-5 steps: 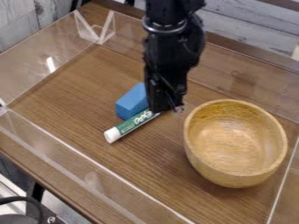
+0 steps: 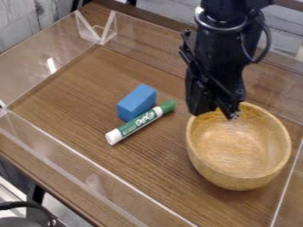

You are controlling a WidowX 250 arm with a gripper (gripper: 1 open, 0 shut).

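My black gripper (image 2: 213, 102) hangs in the upper right of the camera view, over the back left rim of a tan wooden bowl (image 2: 236, 160). Its fingertips are dark and overlap, so whether anything is between them is hard to see. Left of the bowl, a white and green tube (image 2: 137, 124) lies diagonally on the wooden surface, beside a blue block (image 2: 136, 102).
A clear plastic stand (image 2: 95, 27) is at the back left. Low walls edge the wooden work area (image 2: 83, 168). The middle left and front left are free.
My gripper has moved right, away from above the tube and blue block to over the bowl's rim. The tube, block and bowl look unmoved.
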